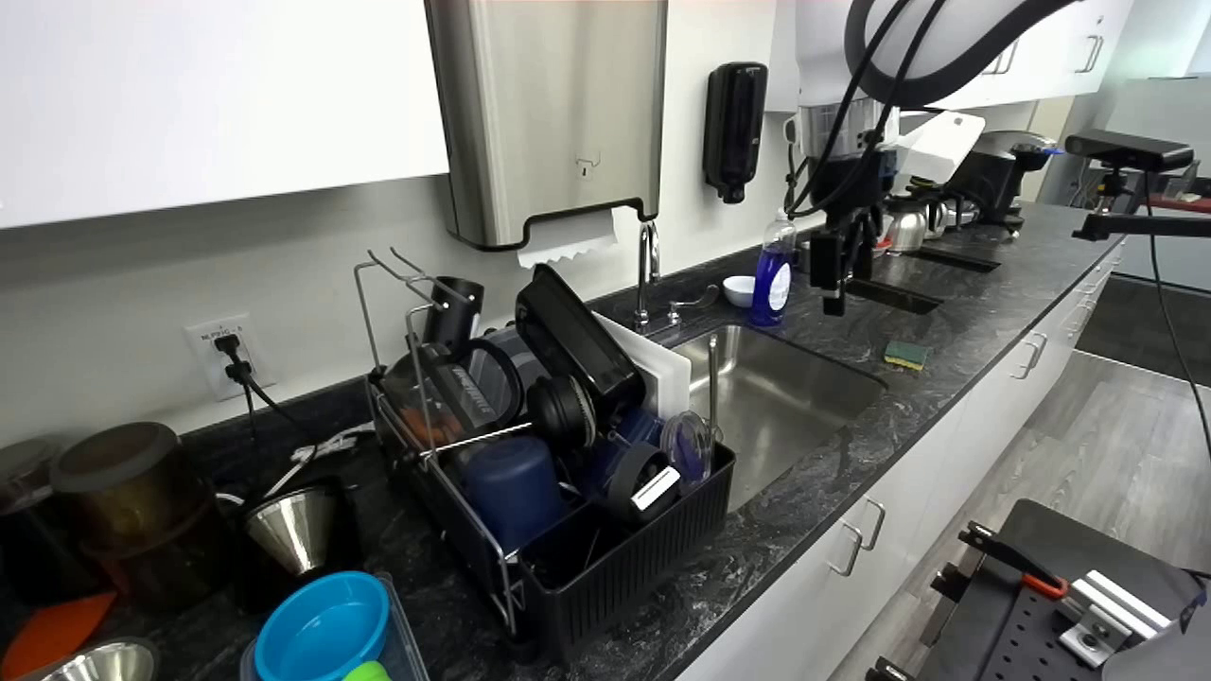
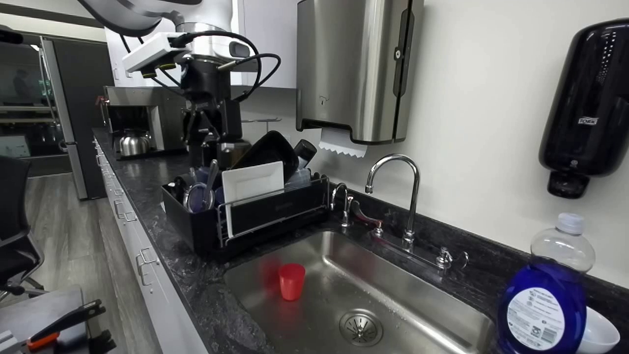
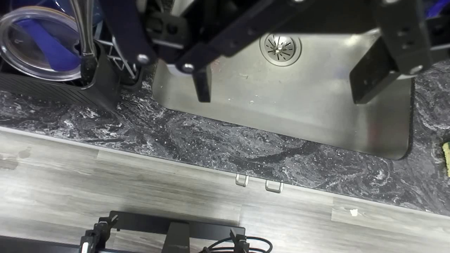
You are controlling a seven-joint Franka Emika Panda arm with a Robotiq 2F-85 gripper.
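Note:
Over the steel sink [image 3: 270,88] my gripper hangs with its two fingers spread wide and nothing between them. The round drain [image 3: 280,47] shows in the gap. In exterior view 1 the gripper [image 1: 834,297] is well above the counter. A red cup [image 2: 291,282] stands in the sink at its rack-side end. The wrist view does not show the cup itself; only a faint red tint appears beside the left finger. Exterior view 1 hides it behind the rack.
A full black dish rack [image 1: 636,567] borders the sink on one side, with a white board [image 2: 253,183] upright in it. The faucet [image 2: 413,194] rises at the back. A blue soap bottle [image 1: 774,272], white bowl [image 1: 739,290] and sponge [image 1: 905,356] sit at the other side.

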